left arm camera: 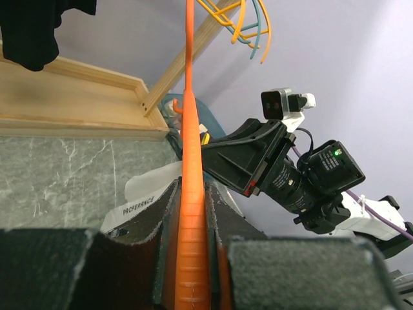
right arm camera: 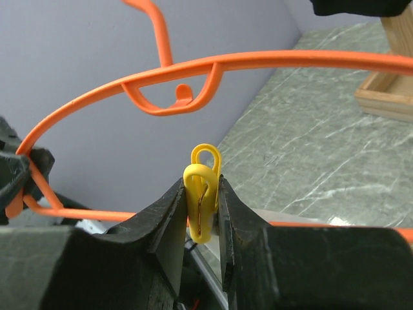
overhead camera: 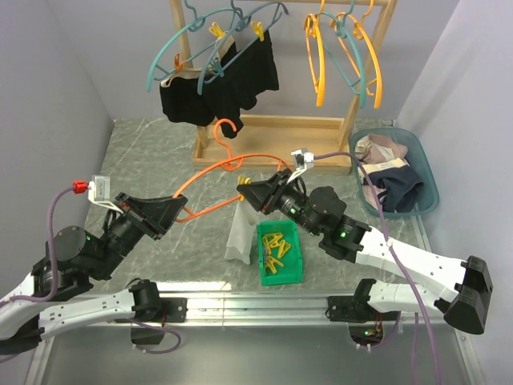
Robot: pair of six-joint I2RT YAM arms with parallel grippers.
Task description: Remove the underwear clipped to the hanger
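Observation:
An orange hanger [overhead camera: 232,164] is held in the air over the middle of the floor, its hook pointing toward the rack. My left gripper is shut on the hanger's left end. On the hanger's lower bar sits a yellow clip [right arm camera: 202,194], with my right gripper shut on it. White underwear [overhead camera: 241,231] hangs below that clip in the top view; lettering shows on its white cloth [left arm camera: 145,194] in the left wrist view. In the right wrist view the cloth is mostly hidden behind the fingers.
A green box [overhead camera: 280,273] with several yellow clips stands just right of the hanging cloth. At the right, a blue-grey basket [overhead camera: 429,192] holds clothes. Behind, a wooden rack [overhead camera: 272,136] carries hangers and black garments [overhead camera: 248,80].

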